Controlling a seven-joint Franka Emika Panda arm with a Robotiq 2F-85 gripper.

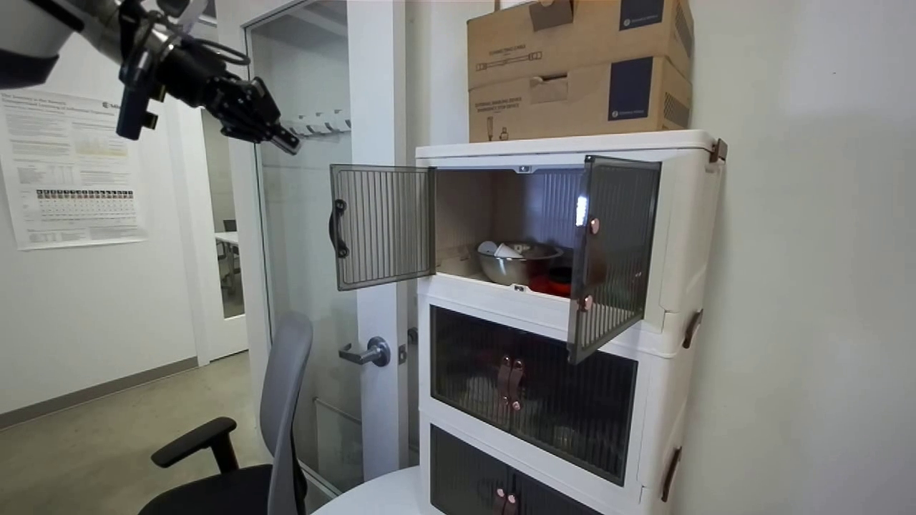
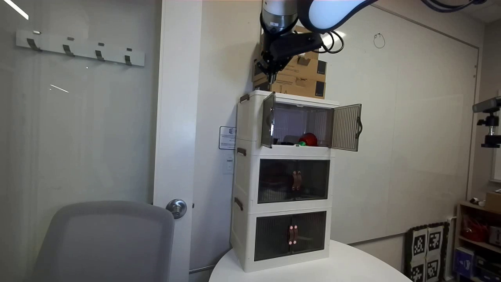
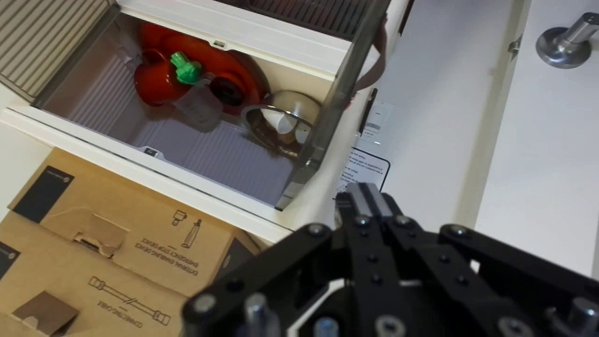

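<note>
My gripper (image 1: 292,141) is shut with nothing showing between its fingers; it hangs in the air left of and above the cabinet's top compartment. In the wrist view its fingertips (image 3: 359,196) meet at the lower middle. Both grey ribbed doors of that compartment stand swung out: the left door (image 1: 383,227) beside the opening, the right door (image 1: 620,249) jutting forward. Inside are a metal bowl (image 1: 507,267) holding white items, a red mug (image 3: 154,81), a red plate-like thing (image 3: 177,42), a green piece (image 3: 186,68) and a clear cup (image 3: 200,106).
Cardboard boxes (image 1: 575,94) stand on the cabinet top (image 1: 567,146). The two lower compartments are closed. A grey chair (image 1: 288,386) and a white round table (image 2: 357,263) stand below, and a glass door with a handle (image 1: 367,352) is on the left.
</note>
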